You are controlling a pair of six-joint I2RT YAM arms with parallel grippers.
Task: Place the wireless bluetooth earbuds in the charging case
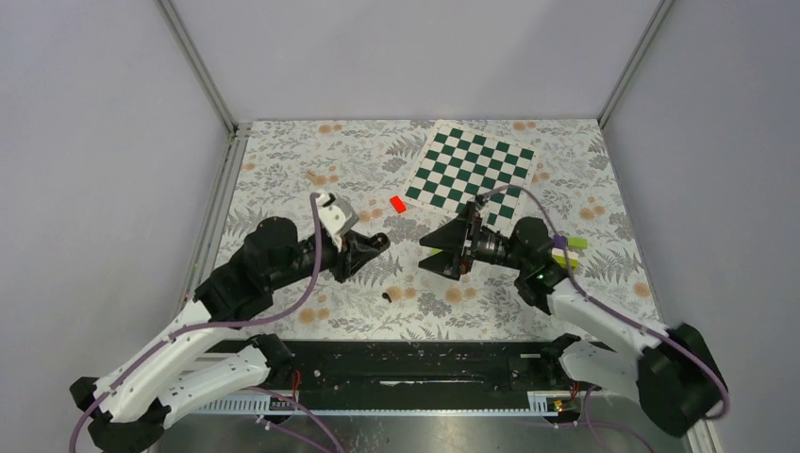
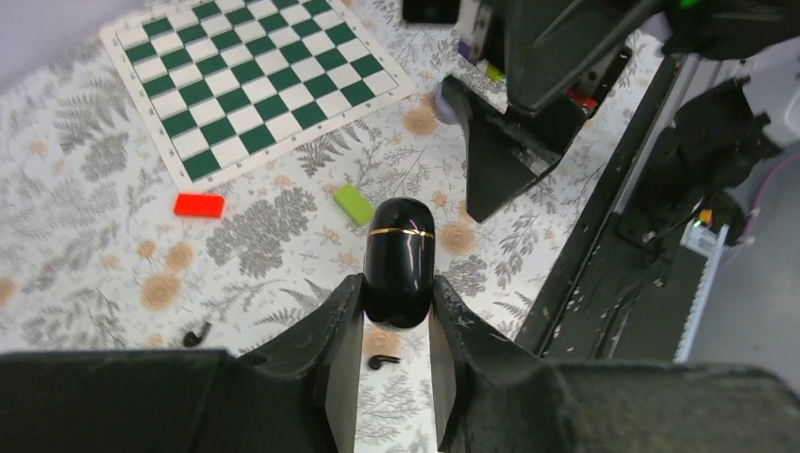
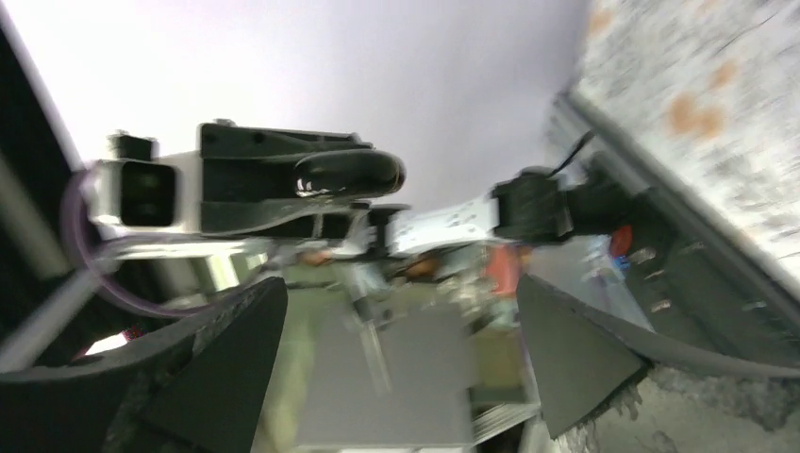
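The glossy black charging case [image 2: 398, 264] with a thin gold band is held upright in my left gripper [image 1: 375, 243], which is shut on it. My right gripper [image 1: 436, 249] hangs open a short way to the right of the case, its empty fingers facing it. Two small black earbuds lie on the table in the left wrist view, one [image 2: 193, 335] left of the case and the other [image 2: 383, 361] below it. In the top view one earbud [image 1: 387, 296] shows below the grippers.
A checkered board [image 1: 469, 165] lies at the back, with a red block [image 1: 398, 204] left of it. Green and other coloured blocks [image 1: 576, 243] sit at the right behind the right arm. The front table edge borders a dark rail.
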